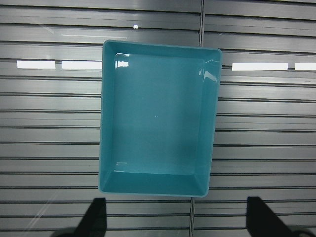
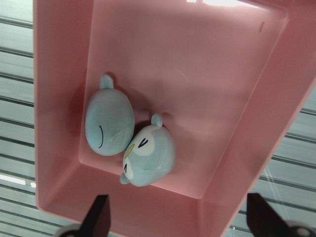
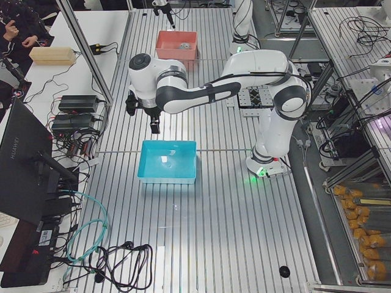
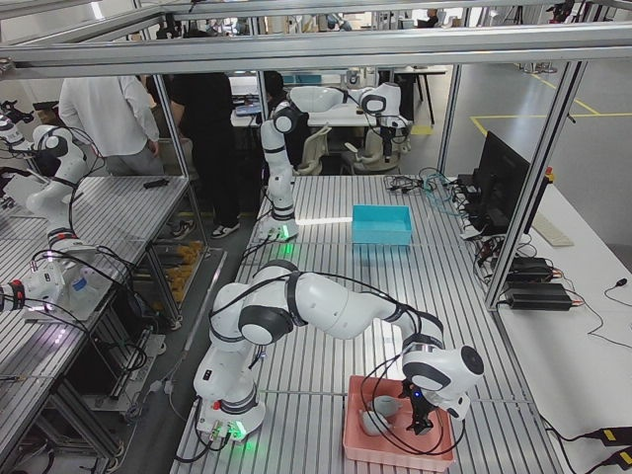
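Observation:
Two pale blue plush toys, a plain-sided one (image 2: 109, 121) and one with a face (image 2: 150, 158), lie side by side in a pink bin (image 2: 192, 59), also seen from the right camera (image 4: 400, 454). My right gripper is over the bin, fingers wide apart and empty. An empty cyan bin (image 1: 158, 118) sits on the slatted table, with my left gripper above and beside it, open with nothing between its fingers.
A monitor (image 3: 24, 183) and power units line one side of the table. Coiled black cables (image 3: 122, 268) lie at the near end. The slatted surface around the cyan bin is clear.

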